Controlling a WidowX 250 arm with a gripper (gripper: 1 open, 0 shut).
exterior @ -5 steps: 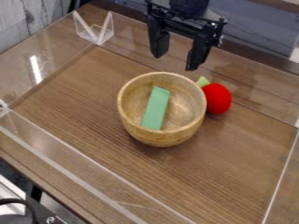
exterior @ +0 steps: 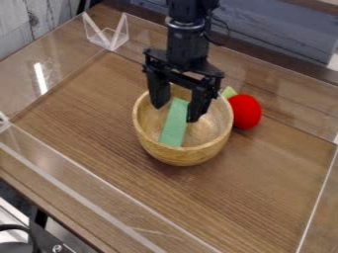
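Observation:
My black gripper (exterior: 181, 84) reaches down from the top centre over the far part of a tan bowl (exterior: 203, 148), with its two fingers apart and open. A pale green block (exterior: 175, 125) lies in the bowl between and just below the fingers; I cannot tell whether they touch it. A red round object (exterior: 246, 112) sits right of the bowl, with a small light-green piece partly hidden behind it.
The wooden table (exterior: 79, 148) is mostly clear on the left and front. A clear plastic object (exterior: 106, 30) stands at the back left. A dark cable or part shows at the lower left corner.
The gripper has come down and forward from above the back of the table into the bowl, over the green block. The bowl, block and red object look unmoved.

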